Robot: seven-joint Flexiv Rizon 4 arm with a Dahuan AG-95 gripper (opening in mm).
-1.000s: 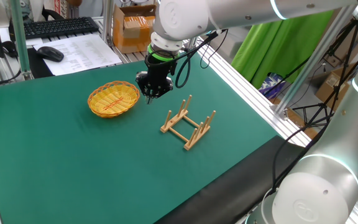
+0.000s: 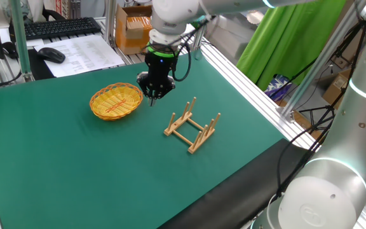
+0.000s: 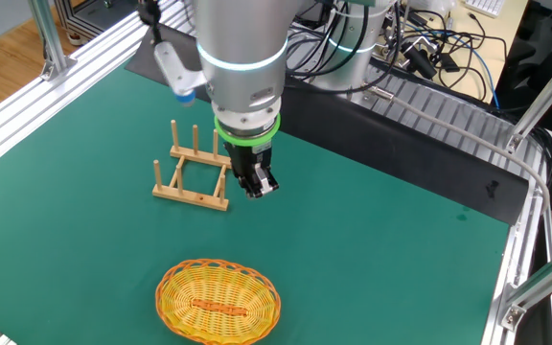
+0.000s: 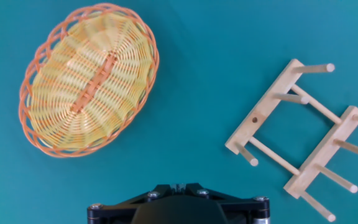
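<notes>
My gripper hangs above the green table between the basket and the rack, clear of both. In the wrist view, the tips of the gripper meet at the bottom edge, with nothing visible between them. An oval yellow wicker basket with an orange braided rim lies empty at the upper left there; exterior view 2 has the same basket at the bottom. The wooden rack has two bars with upright pegs and stands empty at the right of the wrist view. In exterior view 2, the rack is left of the gripper.
Bare green tabletop spreads widely around the basket and rack. A black strip runs along the robot's side. Metal frame posts rise at the edges. Papers, a keyboard and a cardboard box lie beyond the far edge.
The forearm has swung upward in exterior view 1 and the wrist has turned a little, while the gripper's tip stays nearly in place. Basket and rack have not moved.
</notes>
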